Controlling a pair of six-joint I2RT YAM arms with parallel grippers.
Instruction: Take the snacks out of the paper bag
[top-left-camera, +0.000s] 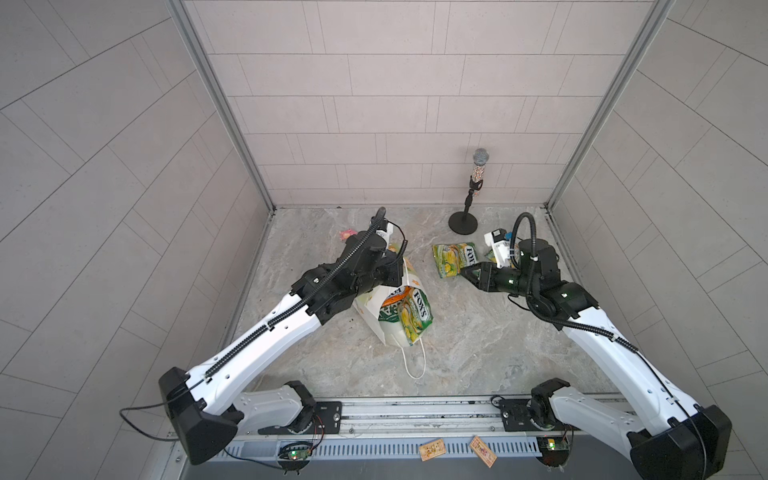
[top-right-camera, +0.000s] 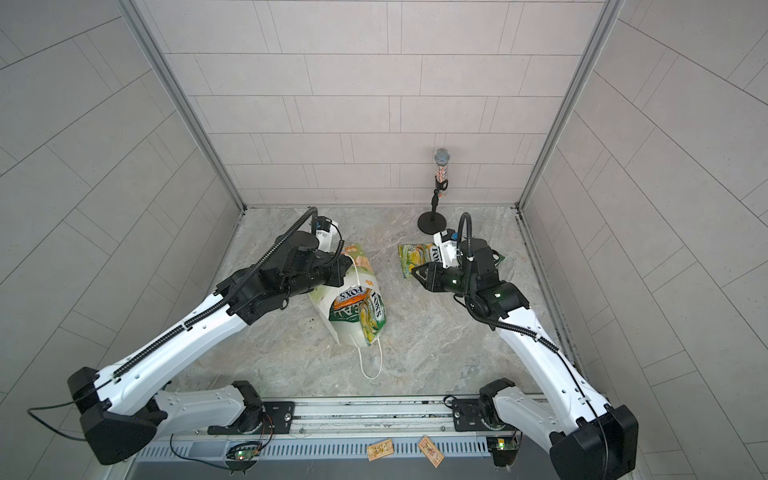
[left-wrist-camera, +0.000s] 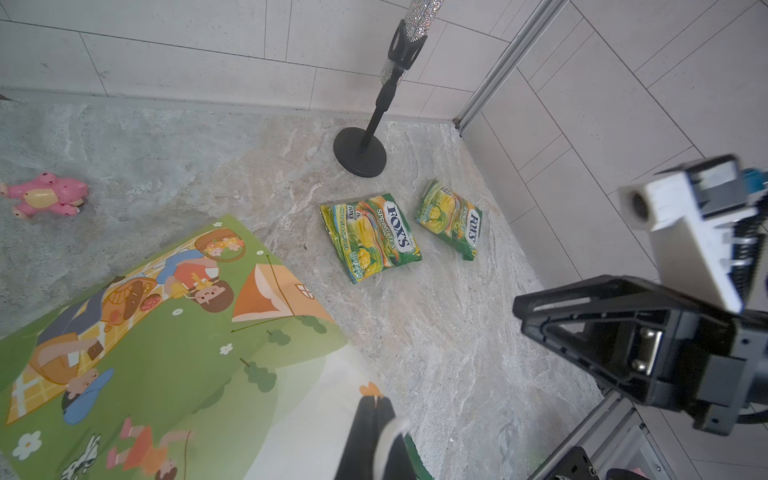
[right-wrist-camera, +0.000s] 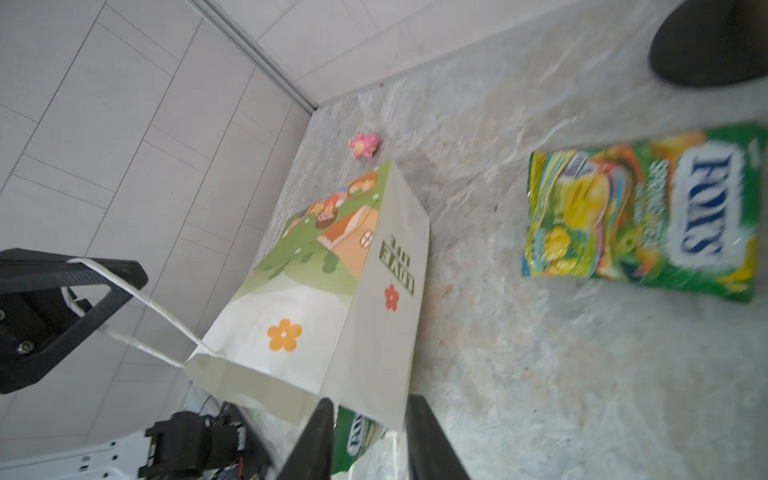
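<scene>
The white paper bag (right-wrist-camera: 320, 308), with its printed green side, is tilted, its mouth toward the table's front. Green-and-yellow FOX'S packaging (top-left-camera: 414, 313) shows at that mouth; how many packets are inside I cannot tell. My left gripper is shut with the bag's white cord handle (right-wrist-camera: 144, 297) running through its fingers. To the right of the bag, clear of it, my right gripper is part open and empty. Two FOX'S packets lie on the table beyond it: one nearer (left-wrist-camera: 370, 236), one farther right (left-wrist-camera: 450, 219).
A microphone on a round black stand (top-left-camera: 463, 222) is at the back, behind the packets. A small pink toy (left-wrist-camera: 46, 193) lies at the back left. Bare table (top-left-camera: 504, 352) spreads at the front right.
</scene>
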